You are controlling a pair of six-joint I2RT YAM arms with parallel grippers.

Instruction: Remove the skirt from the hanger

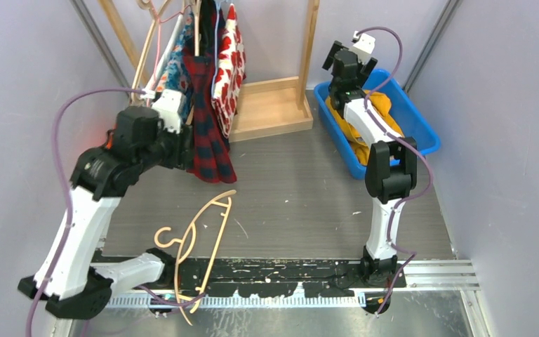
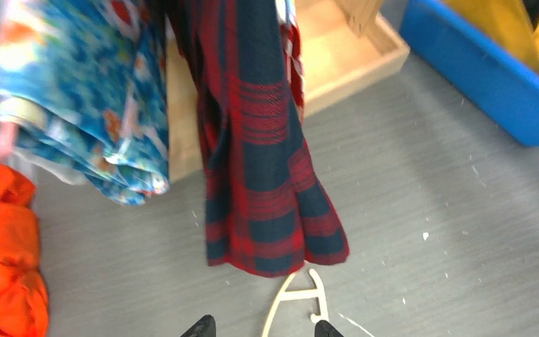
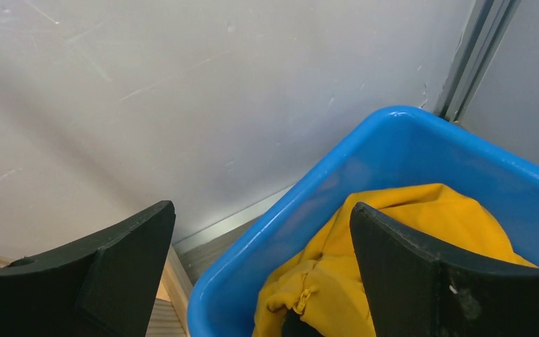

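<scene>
A red and navy plaid skirt hangs from the wooden rack at upper left, beside blue floral and red-patterned white fabrics. My left gripper is open close to the skirt; the left wrist view shows its hem ahead of the empty fingertips. One light hanger lies on the floor near the front edge. My right gripper is open and empty above the blue bin.
The blue bin at right holds yellow fabric. The wooden rack base stands at the back. Orange fabric lies at far left. The middle floor is bare.
</scene>
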